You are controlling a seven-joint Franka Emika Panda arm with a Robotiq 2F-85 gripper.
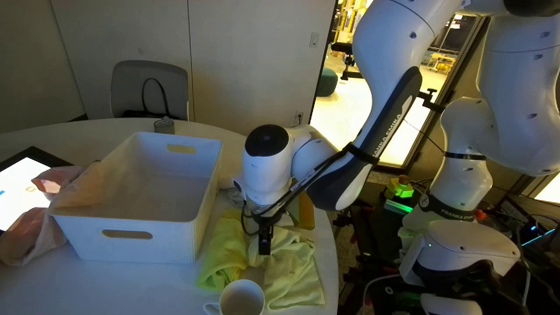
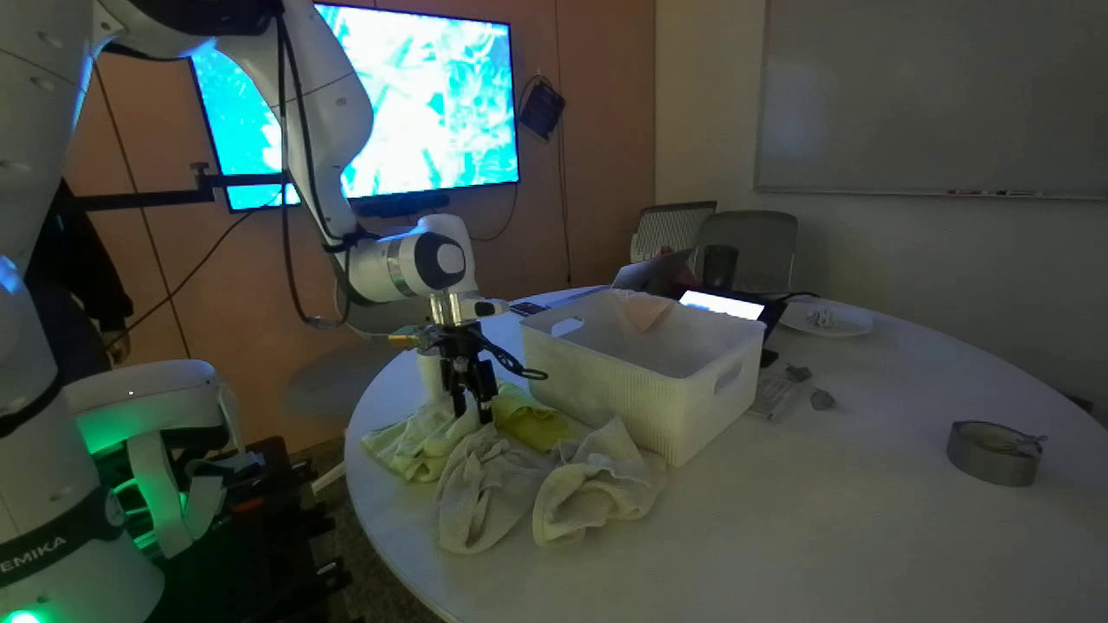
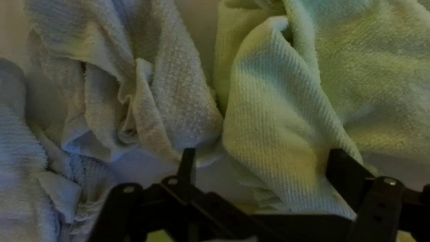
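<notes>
My gripper (image 1: 265, 246) points down over the pale green towel (image 1: 294, 273). Its fingers stand open in the wrist view, where the black fingers (image 3: 187, 165) are wide apart. A ribbed fold of the pale green towel (image 3: 278, 117) lies between them and runs up to the right finger. To the left of the gripper in exterior view 1, a brighter yellow-green towel (image 1: 226, 252) lies beside the basket. Crumpled grey cloths (image 2: 488, 488) spread in front of the gripper in exterior view 2. The white basket (image 1: 157, 244) has a pinkish cloth (image 1: 81, 189) draped over one side.
A white mug (image 1: 241, 299) stands near the towels at the table's near edge. Behind the gripper is a yellowish box (image 1: 305, 210). A roll of tape (image 2: 995, 453) sits on the wide bare stretch of table in exterior view 2.
</notes>
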